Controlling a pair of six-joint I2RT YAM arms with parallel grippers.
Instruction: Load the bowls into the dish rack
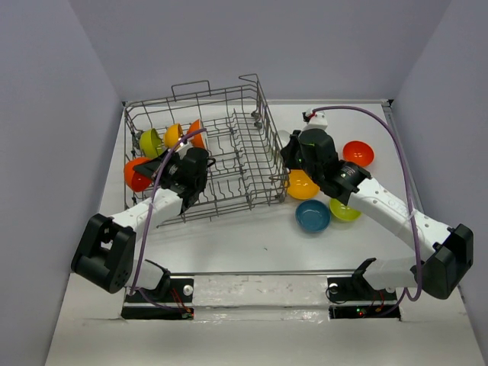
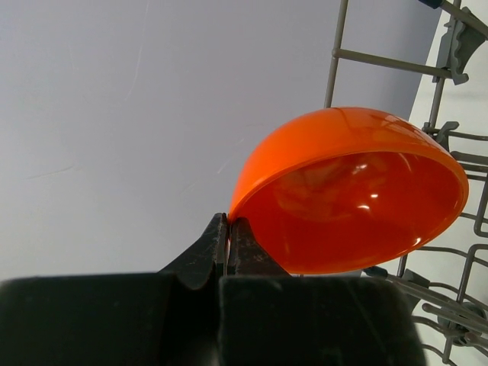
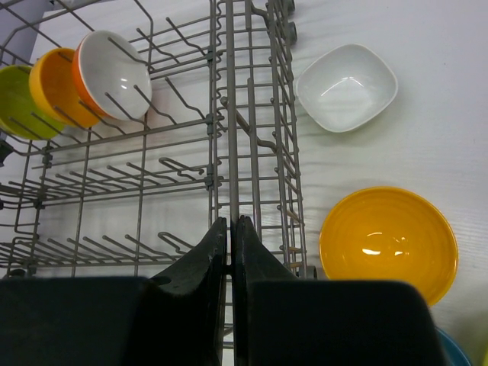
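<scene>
The wire dish rack (image 1: 229, 198) holds green (image 3: 17, 99), yellow (image 3: 53, 84) and white-lined orange (image 3: 114, 76) bowls at the back left. An orange bowl (image 2: 343, 198) tilts at its left side, my left gripper shut at its rim. My right gripper is shut on the rack's right-side top rail (image 3: 232, 152). Outside, right of the rack, lie a white bowl (image 3: 345, 88), a yellow bowl (image 3: 389, 244), a blue bowl (image 1: 313, 216), a green bowl (image 1: 345, 211) and a red bowl (image 1: 358, 152).
Grey walls (image 1: 457, 114) enclose the white work surface (image 1: 259, 244) on the back and both sides. The surface in front of the rack is clear; the rack's middle and right rows hold no bowls.
</scene>
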